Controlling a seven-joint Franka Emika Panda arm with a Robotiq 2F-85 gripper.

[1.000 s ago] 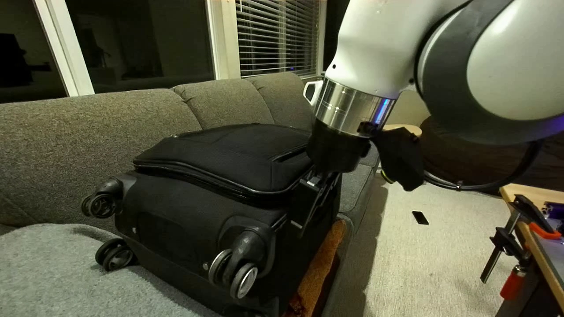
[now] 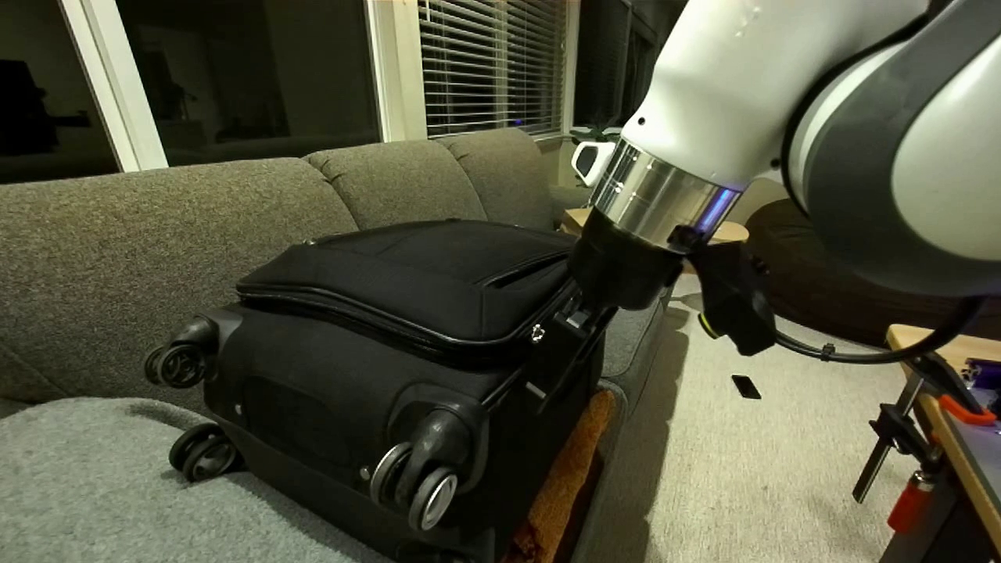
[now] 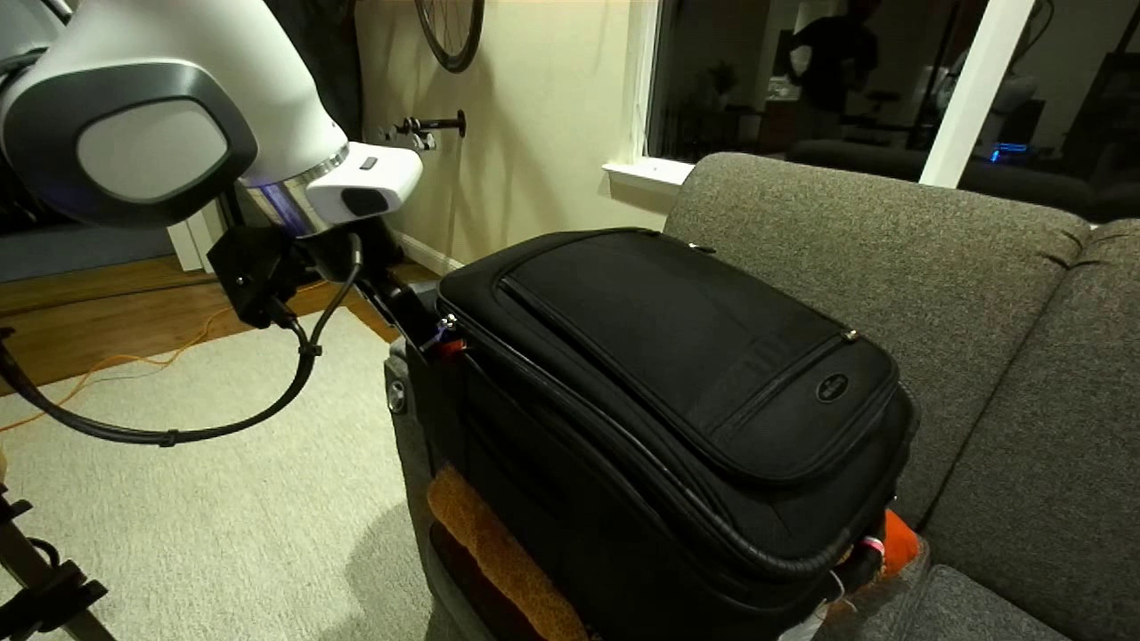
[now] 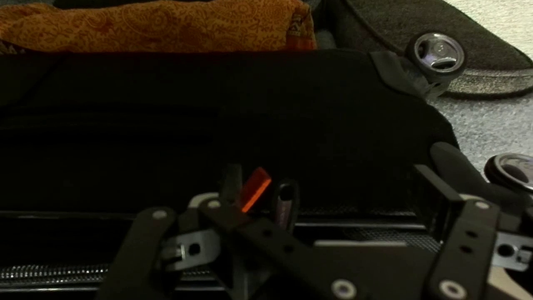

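Observation:
A black soft-sided suitcase (image 2: pixel 394 291) lies flat on the couch, wheels facing exterior view 1. My gripper is at its side, close to the zipper seam, with the fingers spread apart. Between them, nearer the left finger, a dark zipper pull (image 4: pixel 285 202) shows beside a red tag (image 4: pixel 255 189); neither finger visibly clamps the pull. In exterior view 2, a bit of silver zipper hardware (image 3: pixel 448 320) appears right by the fingers at the suitcase's corner. Dark fingers against dark fabric make any contact with the case hard to tell.
An orange patterned cloth (image 4: pixel 150 27) lies along the suitcase's lower side. The couch backrest (image 2: pixel 169 234) rises behind. A table with clamps (image 2: pixel 938 422) stands at the right; a phone-like dark object (image 2: pixel 746 386) is on the carpet, which is otherwise mostly clear.
In exterior view 1 the arm and gripper have shifted right and the fingers sit slightly higher. Silver zipper hardware at the suitcase edge is now uncovered. The suitcase looks unmoved.

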